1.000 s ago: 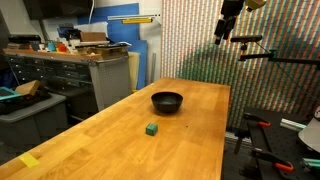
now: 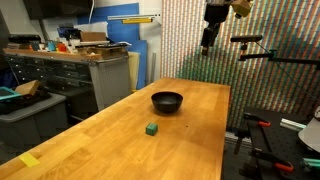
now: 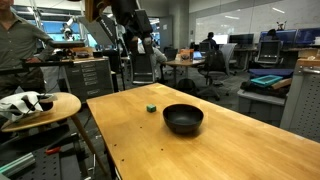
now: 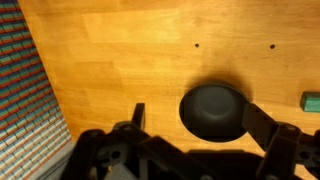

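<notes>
A black bowl (image 2: pixel 167 102) stands upright on the wooden table, and in the wrist view the bowl (image 4: pixel 212 111) looks empty. A small green block (image 2: pixel 151 129) lies on the bare wood a short way from it; in the wrist view the block (image 4: pixel 311 102) is at the right edge. High above the table is my gripper (image 2: pixel 207 48), well clear of both things. Its fingers (image 4: pixel 137 115) stand wide apart in the wrist view with nothing held, the bowl showing far below between them.
The wooden table (image 3: pixel 225 140) has broad free room around the bowl and block. A yellow patch (image 2: pixel 29 159) marks the near left corner in exterior view 1. A striped screen (image 4: pixel 30 90) borders one side.
Over the last second my gripper has moved left in exterior view 1, staying high above the table. The bowl and the green block have not moved.
</notes>
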